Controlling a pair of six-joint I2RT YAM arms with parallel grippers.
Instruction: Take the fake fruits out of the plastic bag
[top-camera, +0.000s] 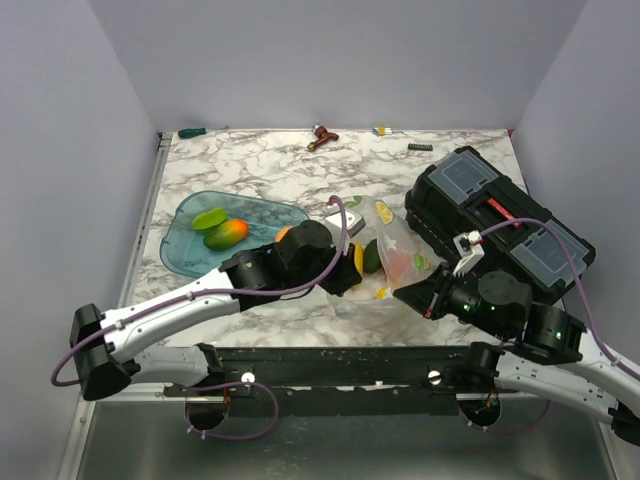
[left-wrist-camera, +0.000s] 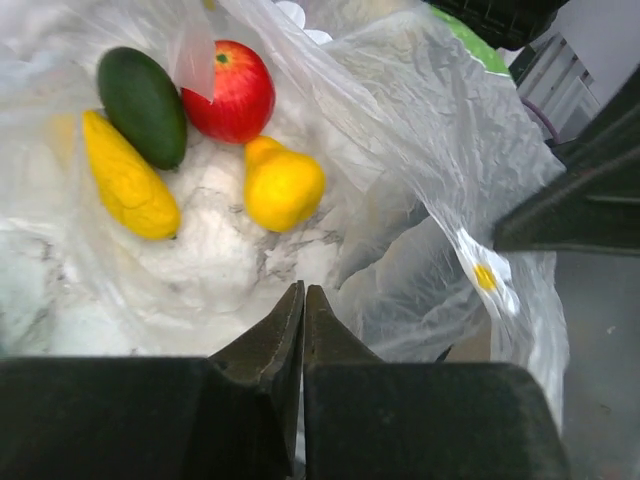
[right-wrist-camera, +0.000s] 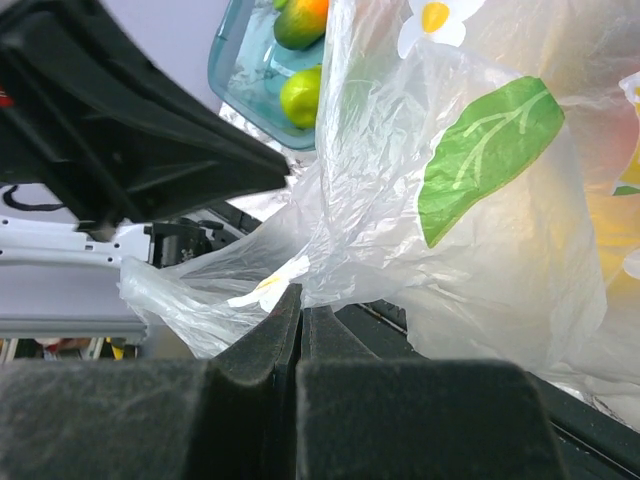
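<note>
The clear plastic bag (top-camera: 395, 245) stands mid-table with its mouth toward me. Inside it, the left wrist view shows a yellow pear (left-wrist-camera: 285, 188), a red apple (left-wrist-camera: 232, 95), a dark green avocado (left-wrist-camera: 143, 107) and a yellow elongated fruit (left-wrist-camera: 130, 182). My left gripper is shut with nothing between its fingers; the pear lies apart, beyond the tips. From above, this gripper (top-camera: 342, 290) hangs at the bag's left side, hiding part of it. My right gripper is shut on the bag's edge, holding the plastic up.
Left of the bag, a teal basket (top-camera: 170, 240) holds a mango (top-camera: 226, 235), a green fruit (top-camera: 209, 219) and others, including a lime (right-wrist-camera: 300, 97). A black toolbox (top-camera: 480, 200) closely flanks the bag on the right. Small tools line the back edge; clear table lies before them.
</note>
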